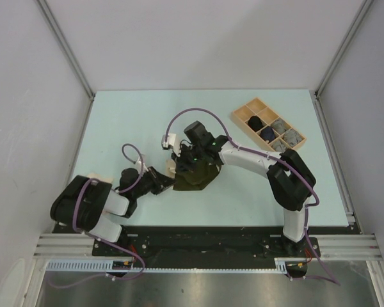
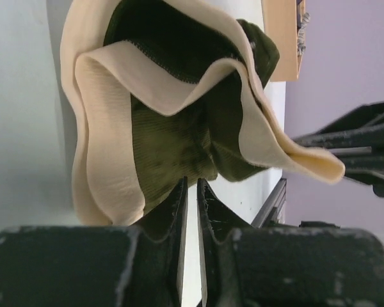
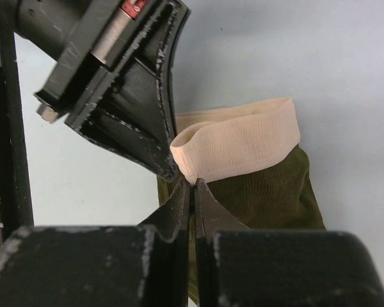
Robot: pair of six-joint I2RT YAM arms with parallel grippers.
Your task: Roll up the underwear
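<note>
The olive-green underwear with cream waistband point(image 1: 195, 182) lies on the table's middle, partly folded, its band point(image 2: 102, 147) raised in loops. My right gripper is shut at a corner of the cream band point(image 3: 237, 141), over the underwear; whether cloth is between its tips is hard to tell. My left gripper point(image 1: 168, 181) has its tips at the underwear's left edge; in its own view the gripper is shut, with its tips just in front of the cloth, and whatever is between them is hidden.
A wooden divided box point(image 1: 269, 126) holding dark and grey rolled items stands at the back right. Something cream lies at the far left, partly behind the left arm. The back left of the table point(image 1: 141, 109) is clear.
</note>
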